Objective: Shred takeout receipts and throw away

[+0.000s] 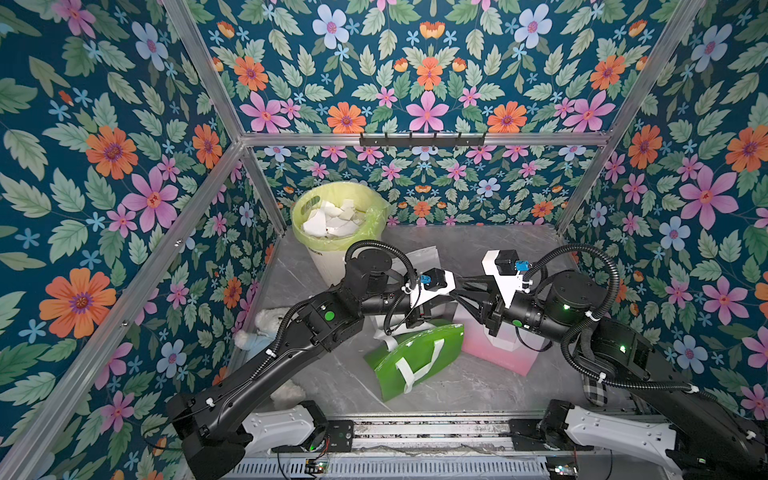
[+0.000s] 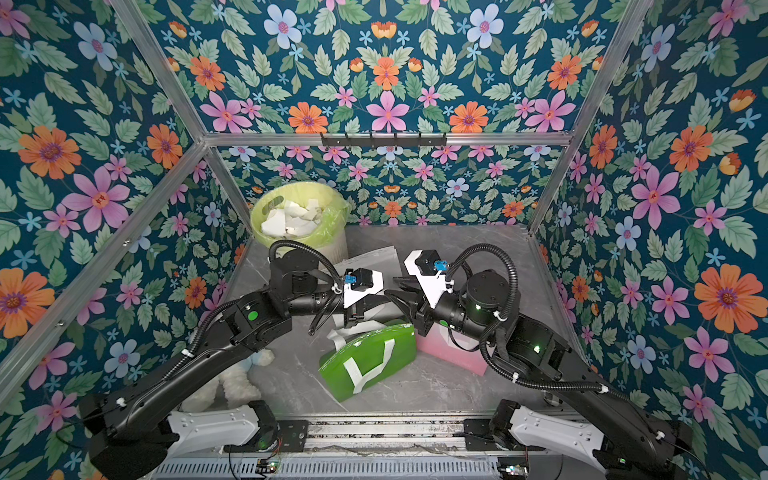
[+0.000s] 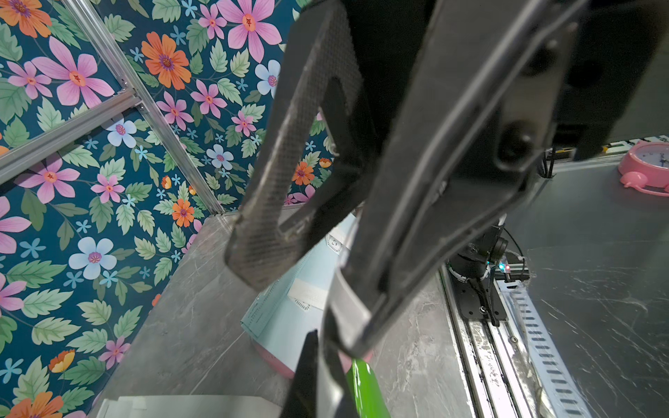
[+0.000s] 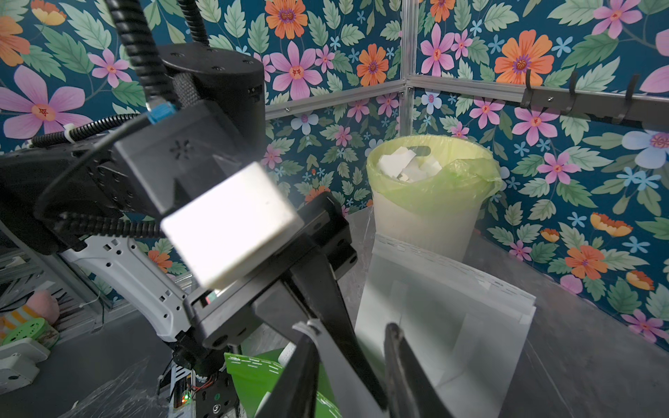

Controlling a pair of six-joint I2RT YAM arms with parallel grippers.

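Observation:
Over the table's middle, my left gripper [image 1: 448,297] is shut on a thin pale receipt piece [image 4: 333,372], seen nearly edge-on in the right wrist view. From the left, its paper [image 3: 348,306] reaches between the dark right fingers in the right wrist view. Facing it, my right gripper [image 1: 461,289] is part open with its fingers on either side of the paper; contact cannot be made out. A lined bin [image 1: 329,216] with a yellow-green bag stands at the back left, several white paper scraps [image 1: 334,217] inside.
A green bag [image 1: 419,361] with white handles and a pink bag [image 1: 508,348] sit below the grippers. Behind them stands a white bag [image 4: 446,313], in front of the bin. A plush toy [image 2: 236,380] lies at left. The back right table is clear.

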